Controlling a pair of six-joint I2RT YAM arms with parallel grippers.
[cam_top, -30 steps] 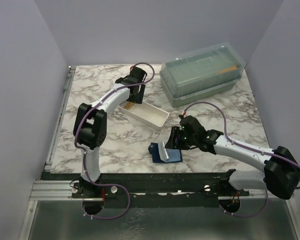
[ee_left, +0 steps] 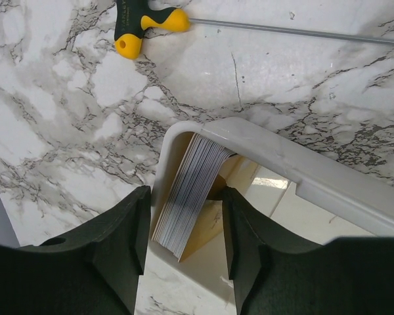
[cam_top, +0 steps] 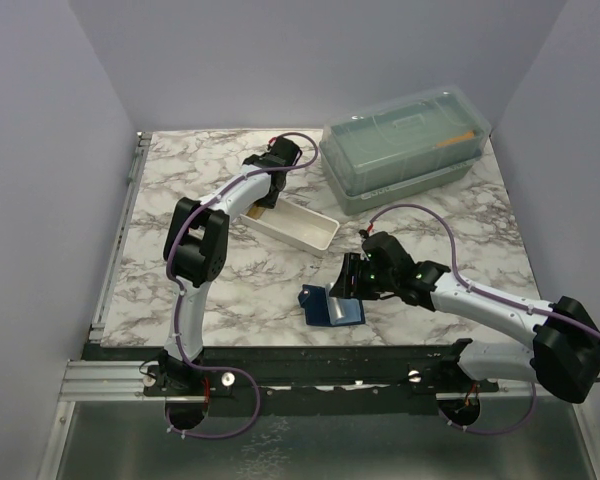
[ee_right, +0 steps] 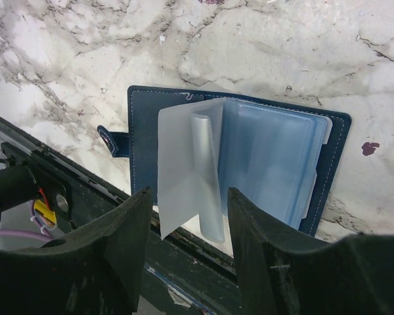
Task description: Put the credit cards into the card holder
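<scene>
A stack of cards (ee_left: 190, 190) leans on edge at one end of a white tray (ee_left: 276, 154), with a tan card behind and another in front. My left gripper is part open around the stack's end, one finger on either side; contact cannot be made out. The dark blue card holder (ee_right: 159, 118) lies open on the table near the front edge, its clear sleeves (ee_right: 266, 157) showing and one translucent leaf (ee_right: 187, 164) raised. Over it my right gripper is part open, the raised leaf between its fingers in view.
A large green lidded box (cam_top: 400, 150) stands at the back right. Beyond the tray lies a screwdriver with a yellow and green handle (ee_left: 148, 23). Marble surface between the tray and the holder is clear.
The left gripper has shifted slightly right and lower toward the tray's card end. The holder's raised leaf leans a little further to the right. The right arm has barely moved.
</scene>
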